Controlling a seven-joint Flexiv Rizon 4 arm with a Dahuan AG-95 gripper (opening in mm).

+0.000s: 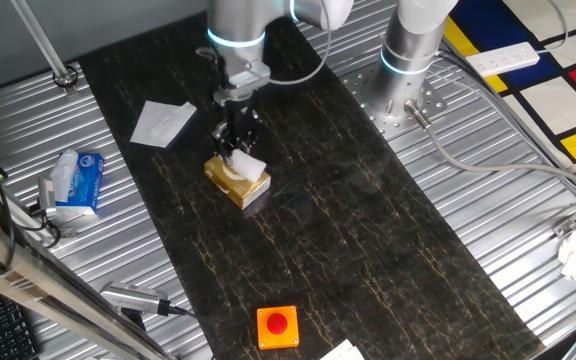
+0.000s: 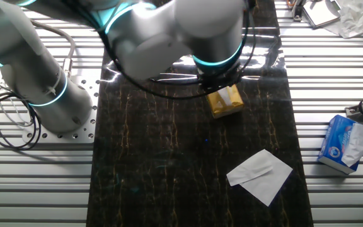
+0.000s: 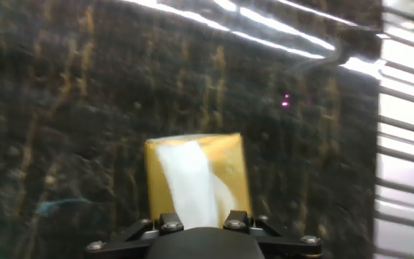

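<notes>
A gold tissue pack (image 1: pixel 229 184) lies on the dark marbled table, with a white tissue (image 1: pixel 249 166) sticking out of its top and flopping to one side. Just over the pack is my gripper (image 1: pixel 234 150), its fingers spread apart. In the wrist view the pack (image 3: pixel 228 155) is ahead of the gripper, and the tissue (image 3: pixel 189 180) runs down into the gap between the two fingers. From the other side, the arm covers the gripper and part of the pack (image 2: pixel 222 104).
A flat white tissue (image 2: pixel 261 176) lies on the table near the pack. Off the table are a blue tissue box (image 1: pixel 85 184) and my own arm's base (image 1: pixel 398 95). An orange box with a red button (image 1: pixel 278 325) sits at the near end. Mid-table is clear.
</notes>
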